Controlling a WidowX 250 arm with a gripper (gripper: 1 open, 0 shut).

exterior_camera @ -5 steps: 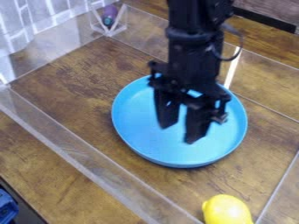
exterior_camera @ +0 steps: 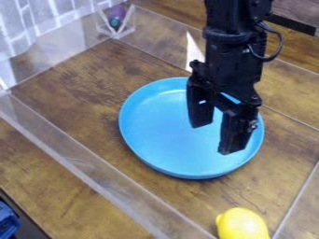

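Observation:
A black robot gripper [exterior_camera: 217,124] hangs over a blue plate [exterior_camera: 162,140], its two dark fingers wide apart with nothing seen between them. The plate is empty where visible; its back right part is hidden by the gripper. A yellow object [exterior_camera: 242,224] lies at the front right, apart from the plate.
A white object [exterior_camera: 195,49] stands behind the plate, partly hidden by the arm. A small purple item [exterior_camera: 116,19] sits in a clear holder at the back left. The wooden table [exterior_camera: 62,89] is clear on the left; a blue object [exterior_camera: 10,224] is at the lower left edge.
The gripper has shifted to the right and turned since a second ago. The plate and yellow object look unmoved.

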